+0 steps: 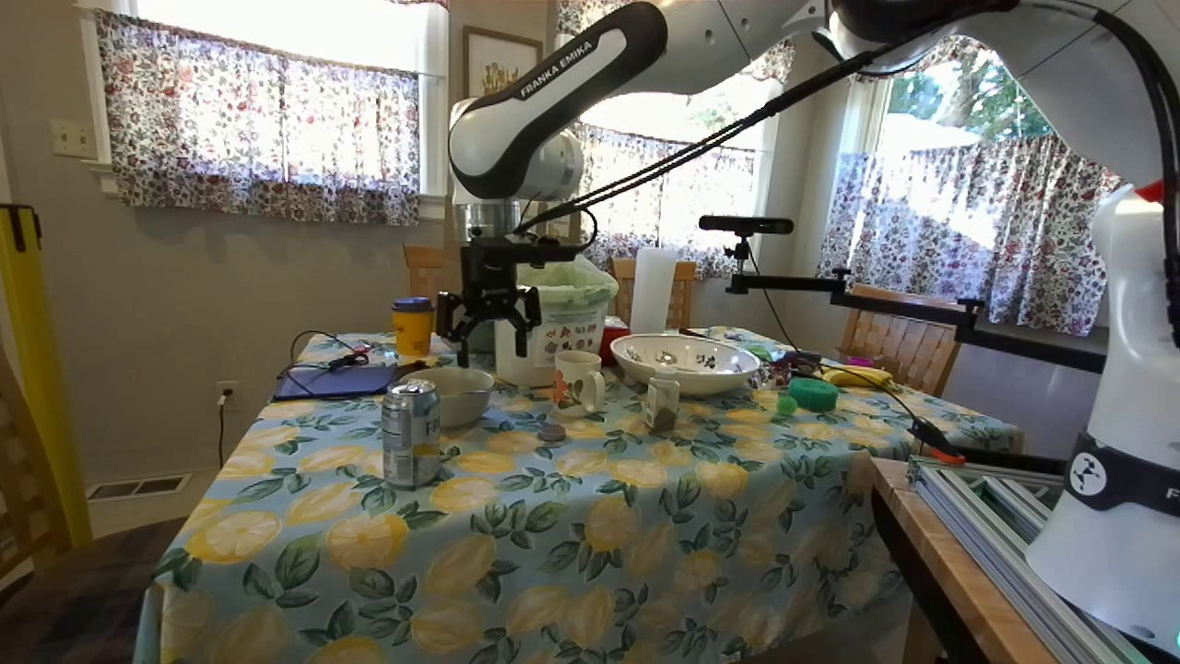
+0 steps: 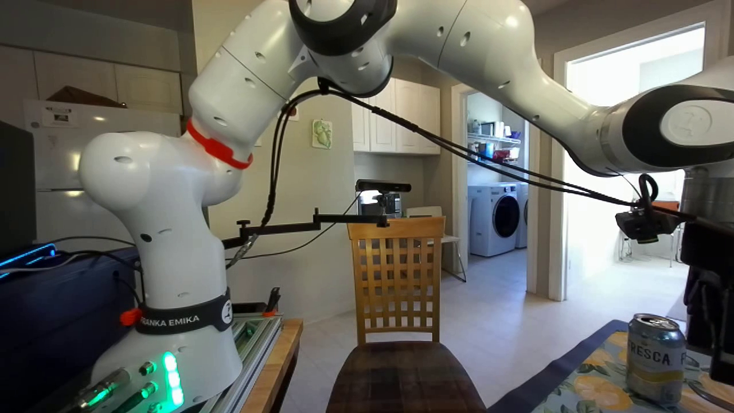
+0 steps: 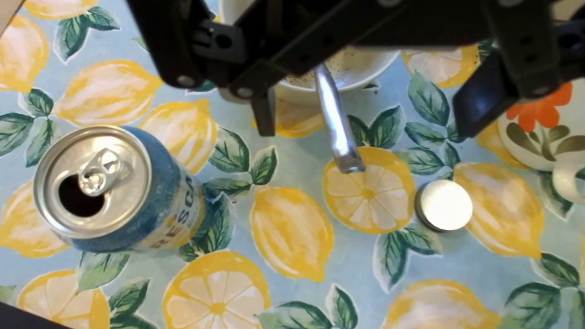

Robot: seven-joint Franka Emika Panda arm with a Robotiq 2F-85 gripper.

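Observation:
My gripper point(image 1: 493, 348) hangs above the table, open and empty, its fingers pointing down near the bowl point(image 1: 462, 395). In the wrist view, a shiny metal utensil handle point(image 3: 338, 126) sticks out over the bowl's rim and appears in the gap between the spread fingertips; no contact shows. The bowl holds dark specks, and my gripper's body covers much of it. An opened Fresca can point(image 3: 118, 189) stands upright to the left of the handle. A round white-topped cap point(image 3: 447, 205) lies to its right, and a flowered mug point(image 3: 551, 129) is partly visible at the right edge.
Around the bowl in exterior view 1 are a yellow cup point(image 1: 414, 330), a small bottle point(image 1: 661, 400), a wide patterned bowl point(image 1: 708, 382) and a lined bin point(image 1: 531, 360). A green round item point(image 1: 813, 394) and bananas point(image 1: 857, 377) sit farther right. The near tablecloth point(image 1: 597, 509) is clear.

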